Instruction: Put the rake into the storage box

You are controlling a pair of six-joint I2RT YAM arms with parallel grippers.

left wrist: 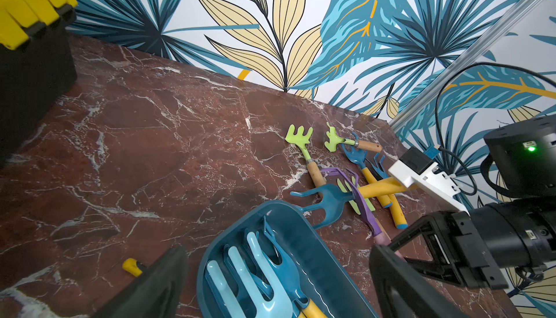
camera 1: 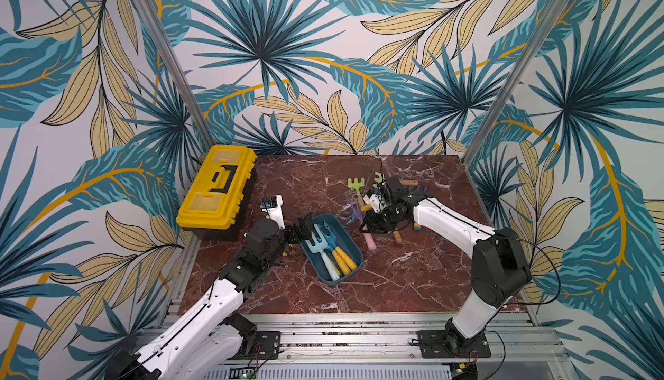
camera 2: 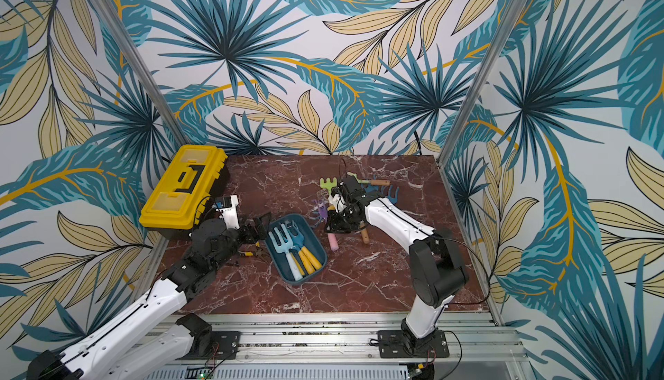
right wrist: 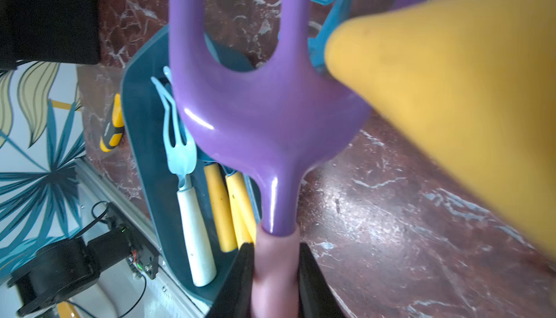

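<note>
My right gripper is shut on the pink handle [right wrist: 276,260] of a purple rake [right wrist: 254,98], holding it above the table just right of the blue storage box [camera 1: 354,245]. A blue rake with a yellow handle [left wrist: 385,187] crosses the purple rake's tines [left wrist: 356,199] in the left wrist view; whether they touch is unclear. Inside the box lie a light-blue fork with a white handle [right wrist: 194,234] and blue tools with yellow handles [right wrist: 220,208]. At the box's left rim, my left gripper stands open, with nothing held.
Several more rakes lie behind the right gripper, among them a green one [left wrist: 300,138] and another with a wooden handle [left wrist: 367,145]. A yellow toolbox [camera 1: 218,186] stands at the back left. Left of the box lies a small yellow-black tool [right wrist: 114,124]. Front right table is clear.
</note>
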